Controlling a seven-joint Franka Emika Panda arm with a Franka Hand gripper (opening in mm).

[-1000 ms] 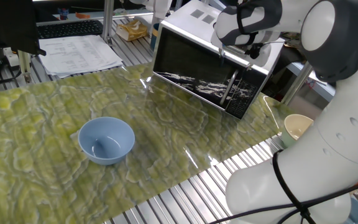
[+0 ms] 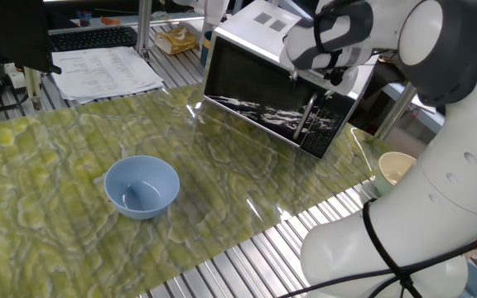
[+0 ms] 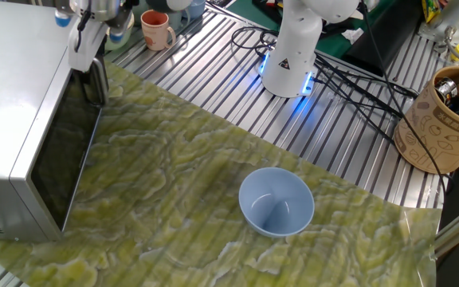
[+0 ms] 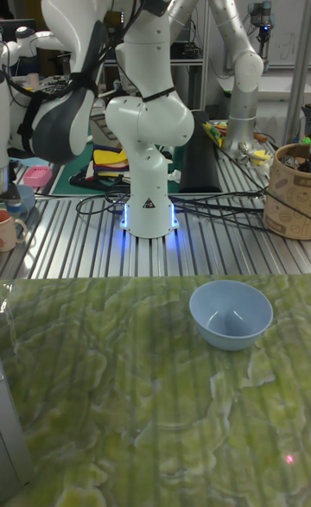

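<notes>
A white microwave (image 2: 263, 33) with a dark glass door stands at the back of the green marbled mat, its door shut. My gripper (image 2: 315, 78) is at the upper right of the microwave's front, close above the vertical door handle (image 2: 305, 116). In the second exterior view the gripper (image 3: 86, 49) is at the top left, beside the handle (image 3: 97, 81); whether it touches is unclear. The spread of its fingers is too small and covered to make out. An empty light blue bowl (image 2: 142, 188) rests upright on the mat, well away from the gripper.
Behind my arm's side of the mat stand a cream bowl (image 2: 394, 168) and an orange mug (image 3: 157, 30). A patterned utensil bucket (image 3: 440, 123) is on the slatted table near the arm's base (image 3: 288, 76). The mat (image 3: 174, 175) between microwave and blue bowl is clear.
My hand has dropped slightly and shifted a little left in the first exterior view, across the microwave's upper right front. The microwave and blue bowl have stayed put.
</notes>
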